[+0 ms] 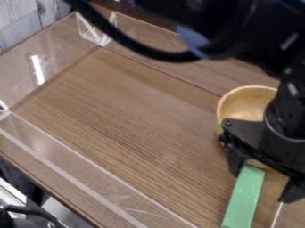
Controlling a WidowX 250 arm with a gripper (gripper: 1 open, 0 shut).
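Note:
A large dark gripper (258, 164) hangs low at the right, its fingers open above and around the upper end of a green bar (243, 203) lying on the wooden table. Behind the gripper a round tan wooden bowl (238, 99) is partly hidden. Whether the fingertips touch the bar is unclear.
The wooden table (119, 125) is bare across the middle and left. A small clear bracket (95, 27) stands at the back left, with clear edging along the left and front. A dark arm segment runs across the top.

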